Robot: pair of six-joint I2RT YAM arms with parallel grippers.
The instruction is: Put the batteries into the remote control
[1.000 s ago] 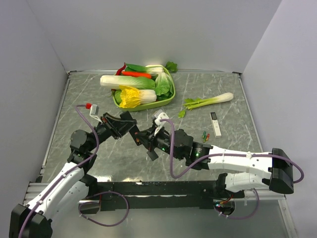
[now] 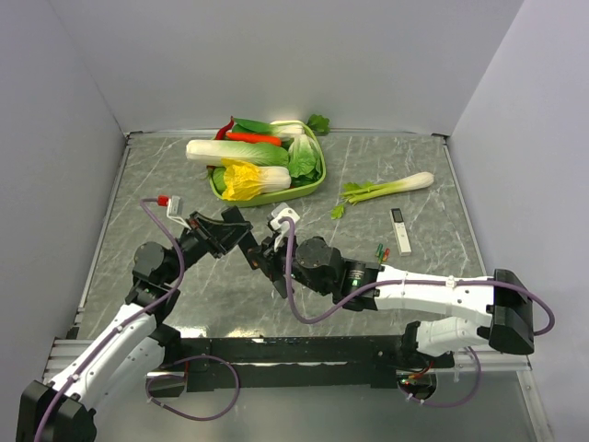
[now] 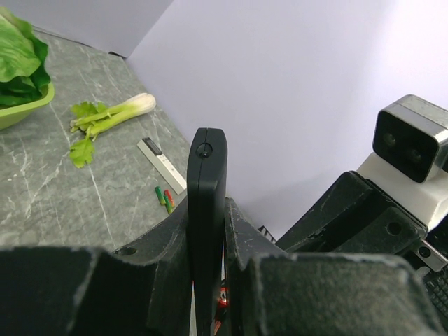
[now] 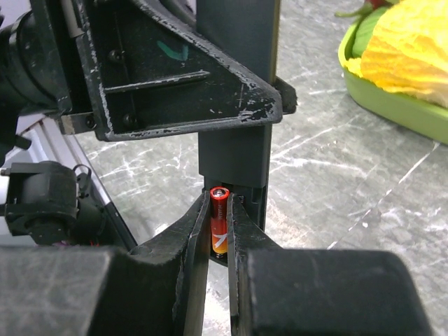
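Observation:
A dark remote is held upright by my left gripper (image 2: 226, 236), whose fingers grip it in the left wrist view, where it appears edge-on. A red-and-orange battery (image 4: 219, 220) is held at the open compartment at the remote's lower end. My right gripper is closed on that battery, its fingertips at the compartment. In the top view the two grippers meet left of the middle of the table, and the right one hides part of the remote.
A green basket of vegetables (image 2: 306, 187) stands at the back. Celery (image 2: 396, 184), a white remote (image 2: 400, 232) and small green and red batteries (image 2: 385, 253) lie to the right on the marble table (image 2: 138, 212). A dark rail runs along the front edge.
My right arm has shifted slightly left in the top view, its wrist tilting. My left arm and the remote have stayed in place.

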